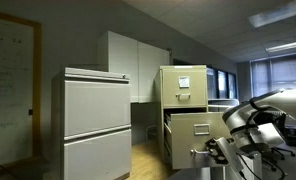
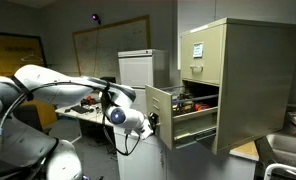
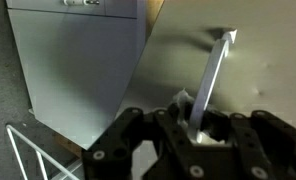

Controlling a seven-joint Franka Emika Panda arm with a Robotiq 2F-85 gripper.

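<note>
The beige cabinet (image 2: 238, 80) has a drawer standing well open, its front panel (image 1: 193, 130) out from the body. In the wrist view, a long silver handle (image 3: 214, 72) runs across that panel down to my gripper. My gripper is shut on the handle near one end, and the handle's lower end hides the fingertips' exact contact. From the side, the arm reaches to the panel's outer face, with the gripper (image 2: 151, 123) close against it. Coloured items (image 2: 193, 105) lie inside the drawer.
A closed upper drawer (image 1: 184, 87) sits above the open one. A white filing cabinet (image 1: 96, 125) stands to the left in exterior view 1. White wall cupboards (image 1: 136, 65) hang behind. A white wire rack (image 2: 286, 160) stands at right in exterior view 2.
</note>
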